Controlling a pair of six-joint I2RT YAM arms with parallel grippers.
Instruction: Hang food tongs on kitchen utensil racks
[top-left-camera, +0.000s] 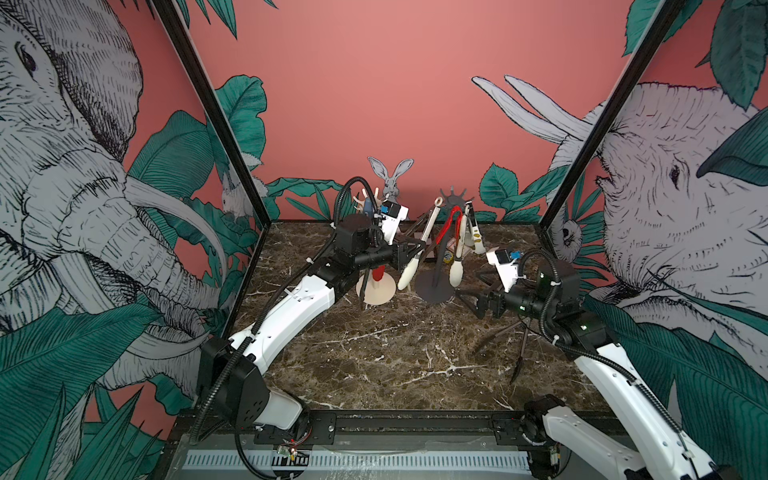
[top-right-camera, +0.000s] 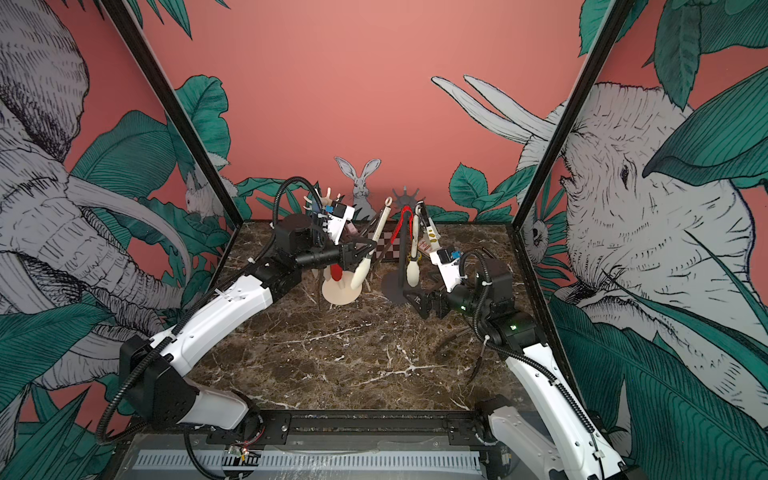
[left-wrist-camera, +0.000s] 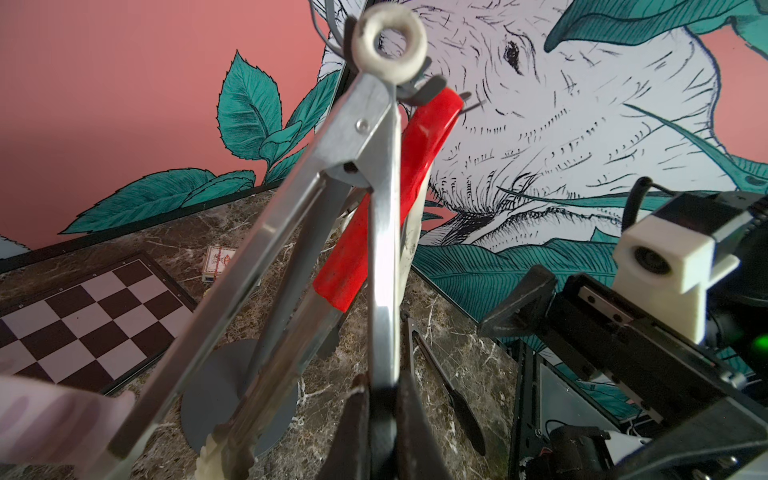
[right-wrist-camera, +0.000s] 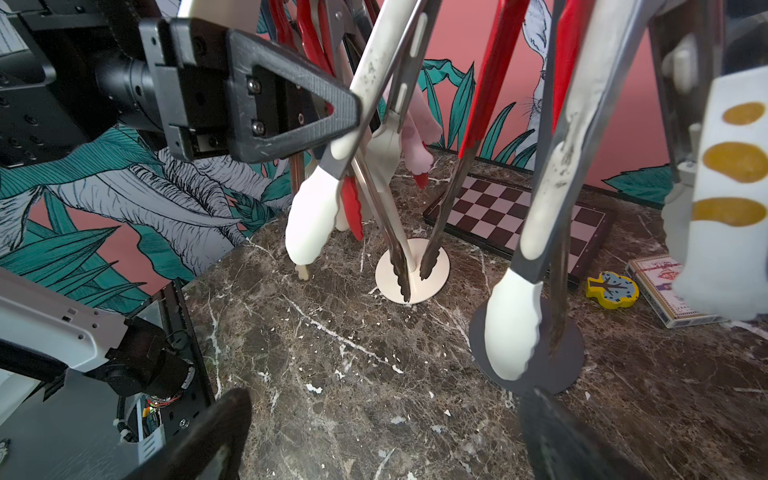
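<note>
My left gripper (top-left-camera: 417, 245) is shut on white-tipped metal tongs (top-left-camera: 428, 225), gripping one arm. They hang tilted, ring (left-wrist-camera: 389, 44) up and white tip (right-wrist-camera: 313, 214) down. In the left wrist view the ring appears in front of the dark rack's hooks (left-wrist-camera: 422, 89); whether it touches them I cannot tell. That dark rack (top-left-camera: 453, 197), on a round base (top-left-camera: 434, 285), carries red tongs (left-wrist-camera: 428, 136), other white-tipped tongs (right-wrist-camera: 513, 324) and spotted tongs (right-wrist-camera: 732, 172). A pale rack stands left on its cream base (right-wrist-camera: 438, 276). My right gripper (top-left-camera: 470, 301) is open and empty, right of the dark rack.
Behind the racks lie a checkered board (right-wrist-camera: 496, 209), a card box (right-wrist-camera: 668, 292) and a yellow piece (right-wrist-camera: 613, 289). Dark-handled tongs (left-wrist-camera: 460, 408) lie on the table at the right, beneath the right arm. The front middle of the table is clear.
</note>
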